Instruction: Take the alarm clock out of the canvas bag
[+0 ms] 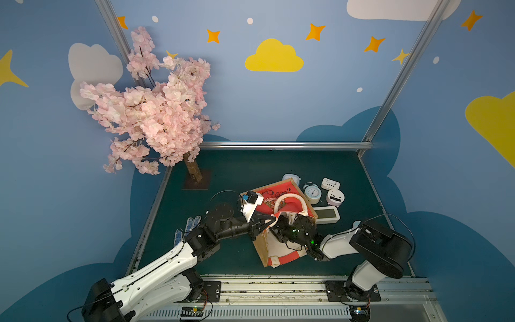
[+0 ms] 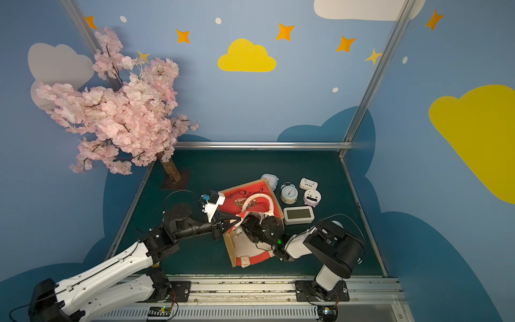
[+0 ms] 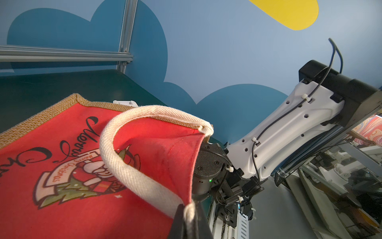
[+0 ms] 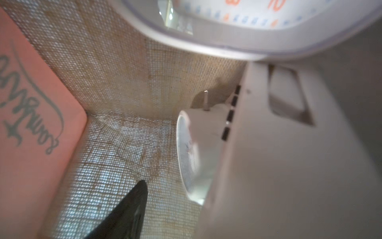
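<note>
The red canvas bag (image 1: 271,193) lies on the table, its white handle (image 3: 111,139) looped up. My left gripper is shut on the bag's upper edge by the handle. My right gripper (image 1: 276,228) reaches inside the bag. In the right wrist view its dark fingertip (image 4: 135,199) is open beside the contents: a round white clock (image 4: 199,159) with a pin on top, a pale boxy object (image 4: 286,167), and a dial (image 4: 254,12) at the top.
Outside the bag at the back right stand a small round clock (image 1: 312,193), a white puck-like device (image 1: 334,198), a small white box (image 1: 330,183) and a display (image 1: 326,214). A blossom tree (image 1: 155,112) stands back left.
</note>
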